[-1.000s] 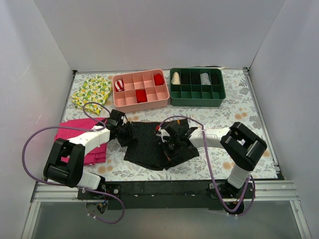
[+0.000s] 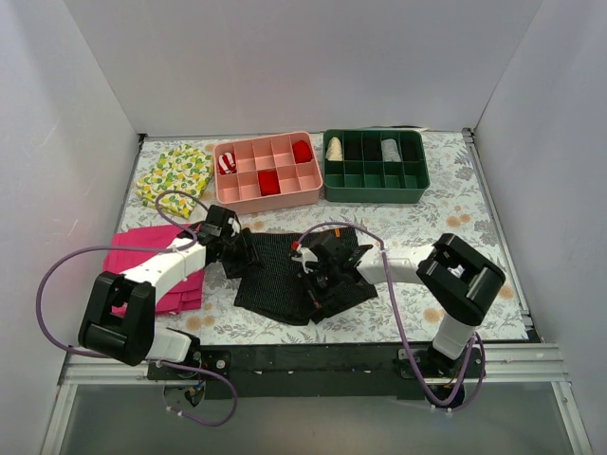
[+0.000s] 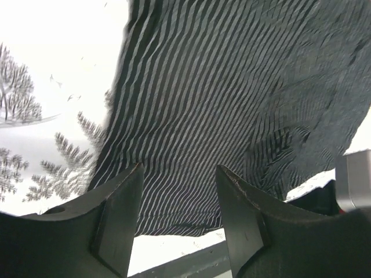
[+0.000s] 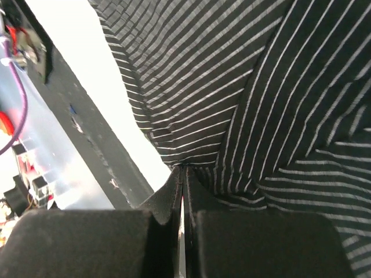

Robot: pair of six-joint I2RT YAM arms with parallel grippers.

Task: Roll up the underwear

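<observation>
Dark pinstriped underwear (image 2: 270, 275) lies spread on the table between the two arms, its right part folded or overlapping in the right wrist view. At its left edge is my left gripper (image 2: 248, 270); in the left wrist view its fingers stand apart above the striped cloth (image 3: 179, 127), with no cloth seen gripped. My right gripper (image 2: 315, 301) points down at the front middle of the underwear. The right wrist view shows its fingertips (image 4: 178, 174) together against the striped fabric (image 4: 243, 116), nothing visible between them. The right arm covers part of the cloth from above.
A pink divided box (image 2: 248, 202) with red and striped rolls and a green divided box (image 2: 375, 194) stand behind. Pink cloth (image 2: 180, 301) lies at the left, below a yellow patterned cloth (image 2: 177, 173). Free table shows at the right.
The right arm has shifted slightly left, its gripper still over the cloth's middle. My left gripper shifted only slightly at the left edge. The underwear looks nearly unchanged.
</observation>
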